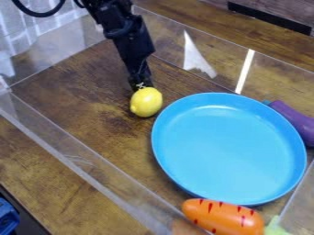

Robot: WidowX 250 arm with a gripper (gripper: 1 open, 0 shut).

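Note:
A black gripper (139,81) on the arm at the upper left hangs just behind a yellow lemon-like object (146,103), its fingertips close to the top of it; whether they touch I cannot tell. The yellow object rests on the dark wooden surface (73,110), left of a large blue plate (229,147).
An orange carrot (221,217) lies at the bottom, below the plate, and a purple object (292,120) at the right. Clear walls (92,193) border the area. Bare wood lies to the left.

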